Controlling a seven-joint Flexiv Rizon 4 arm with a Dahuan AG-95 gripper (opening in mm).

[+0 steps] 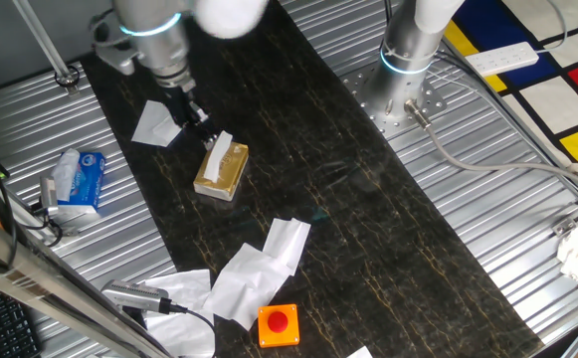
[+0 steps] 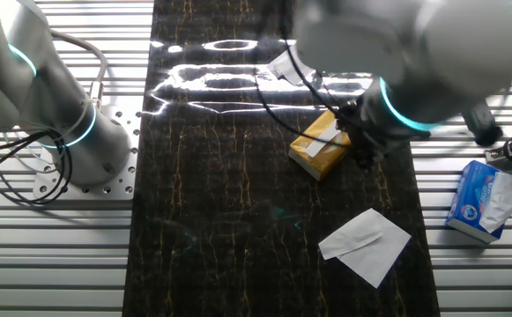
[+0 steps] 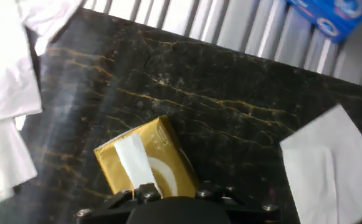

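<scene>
A gold tissue pack [image 1: 231, 171] lies on the dark marbled table, a white tissue [image 1: 218, 157] standing up from its top. Just behind the pack in exterior view 1 is my gripper [image 1: 209, 141], its tips close to the tissue; whether they touch cannot be made out. In exterior view 2 the arm partly covers the gold pack [image 2: 312, 158]. The wrist view has the gold pack [image 3: 144, 158] with its tissue strip [image 3: 134, 160] directly ahead of the gripper. Only the dark back of the gripper shows there, so whether it is open or shut is unclear.
Loose white sheets lie behind the pack [image 1: 156, 124] and toward the front [image 1: 247, 283]. An orange box with a red button [image 1: 279, 325] stands near them. A blue tissue pack [image 1: 83, 184] rests on the metal slats. The table's middle right is clear.
</scene>
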